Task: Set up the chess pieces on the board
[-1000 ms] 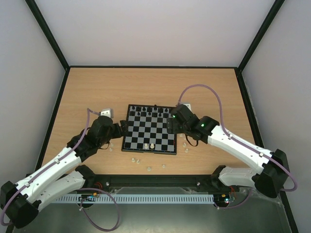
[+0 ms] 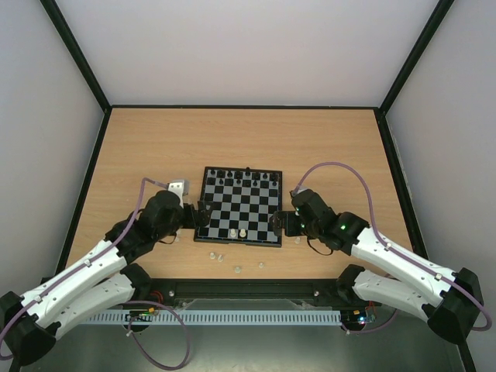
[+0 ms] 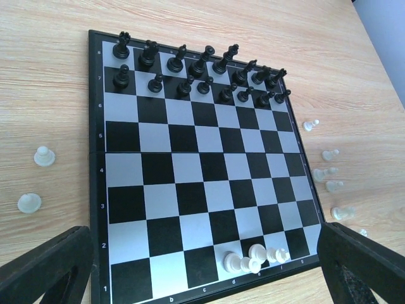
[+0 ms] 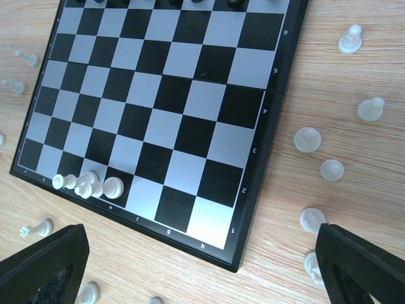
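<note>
The chessboard [image 2: 240,205] lies mid-table, black pieces [image 3: 202,66] in two rows at its far side. A few white pieces [image 3: 253,256] stand on the near row toward the middle. Other white pieces lie or stand loose around the board, such as a pawn [image 3: 44,156] and a piece [image 4: 370,109]. My left gripper [image 2: 203,215] is over the board's left edge, open with nothing between its fingers. My right gripper [image 2: 276,222] is over the board's right edge, open and empty.
Bare wooden table [image 2: 240,139] spreads behind and to both sides of the board. Loose white pieces occupy the strip in front and beside it. Frame walls border the table.
My right gripper has moved toward the front of the table along the board's right side. My left gripper has shifted slightly to the right, over the board's edge.
</note>
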